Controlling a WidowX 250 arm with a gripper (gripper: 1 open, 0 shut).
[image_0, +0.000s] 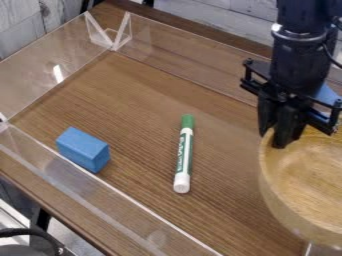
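My black gripper is on the right, shut on the rim of a large yellow bowl, which hangs tilted below it and runs off the right edge. A white marker with a green cap lies on the wooden surface left of the bowl. A blue block sits farther left.
The wooden tray floor is clear at the back and middle. Its walls run along the left and back. Something blue is partly hidden behind the gripper at the right.
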